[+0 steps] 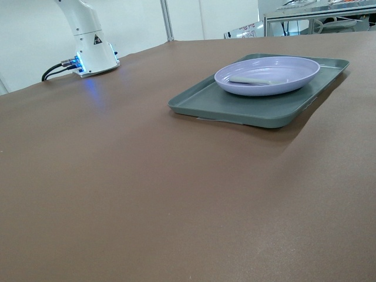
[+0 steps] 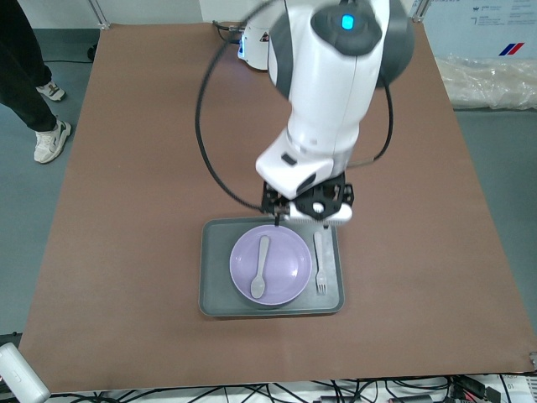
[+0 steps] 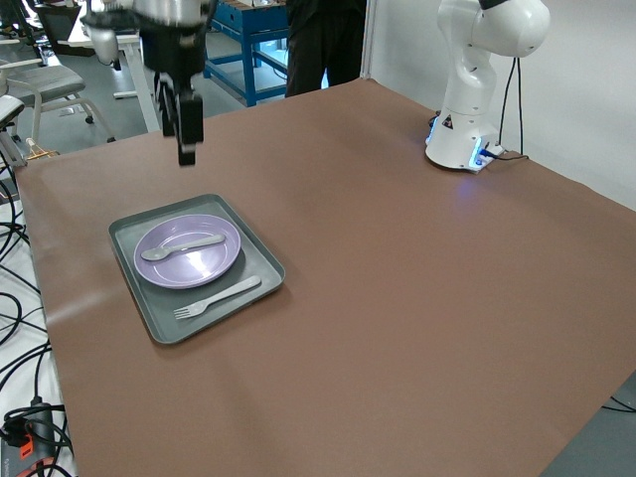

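Observation:
A grey-green tray (image 2: 218, 285) lies on the brown table, holding a lavender plate (image 2: 294, 264) with a pale spoon (image 2: 258, 281) on it and a pale fork (image 2: 320, 273) beside the plate. The gripper (image 3: 186, 149) hangs above the tray, apart from it, in the right view; nothing shows held. Whether the gripper is open or shut is unclear. In the top view the tray (image 1: 258, 117) and plate (image 1: 282, 82) appear without the gripper.
The white robot base (image 3: 455, 144) stands at the table's back edge with cables. The table (image 2: 134, 201) is otherwise clear. A person stands beside it, and cables run along the near edge.

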